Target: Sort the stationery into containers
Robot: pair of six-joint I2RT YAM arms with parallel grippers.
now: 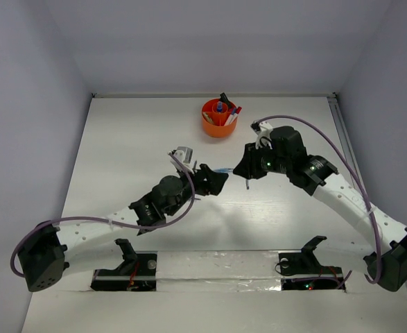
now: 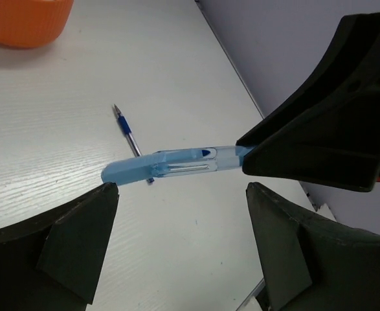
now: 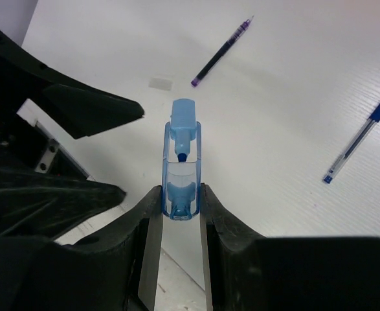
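My right gripper (image 1: 239, 169) is shut on a light blue, clear-bodied stationery item (image 2: 177, 162), held crosswise above the table. My left gripper is open beside it, with the item showing between and beyond its fingertips, not gripped. An orange container (image 1: 218, 128) at the back holds pens and markers around an inner cup with a blue-topped item. A blue-gripped pen (image 3: 361, 136) and a dark purple pen (image 3: 222, 52) lie loose on the table.
The white tabletop (image 1: 127, 139) is mostly clear, especially at the back left. Walls stand on both sides and behind. Both arms meet over the middle of the table.
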